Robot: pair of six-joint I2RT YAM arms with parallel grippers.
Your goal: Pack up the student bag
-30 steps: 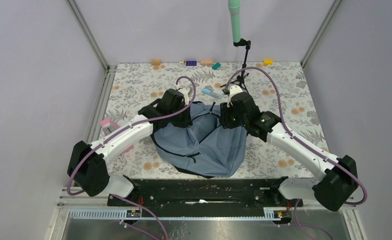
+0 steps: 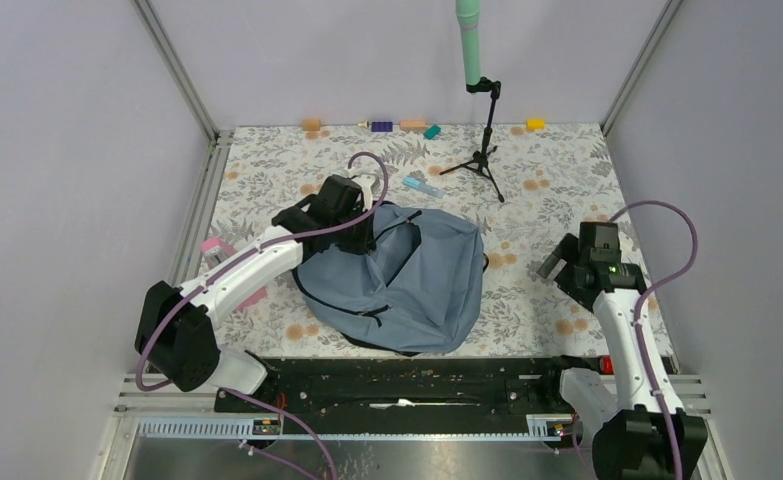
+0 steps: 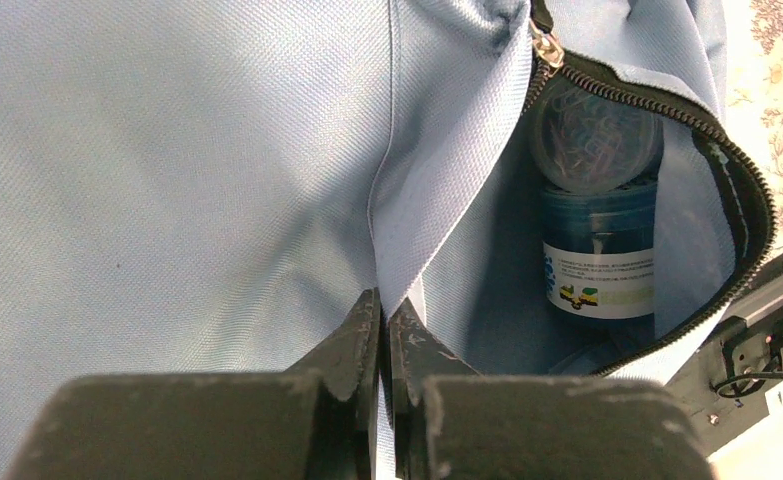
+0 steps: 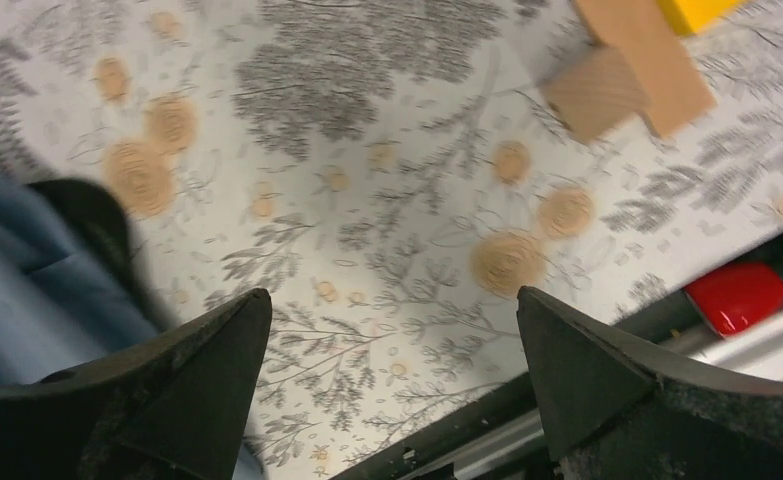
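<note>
The blue-grey bag (image 2: 437,285) lies across the left and middle of the table, its zipped mouth partly open. In the left wrist view, a fold of the bag's cloth runs down between the fingertips of my left gripper, which is shut on it. Inside the opening, beyond the zipper (image 3: 757,190), sits a clear-lidded container (image 3: 599,275) with a dark blue body and a white label. Well to the right of the bag, my right gripper (image 2: 552,263) stands open above bare table, nothing between its fingers.
Small blocks, including a purple one (image 2: 381,126) and a yellow one (image 2: 535,124), line the back edge. A light blue item (image 2: 423,187) lies behind the bag, near a black tripod (image 2: 482,157). Something pink (image 2: 217,248) is at the left. Table right of the bag has a few small blocks at its far right.
My right gripper has left the bag's right side and swung right, over open table. The bag's mouth has sagged narrower. The left arm stays almost where it was.
</note>
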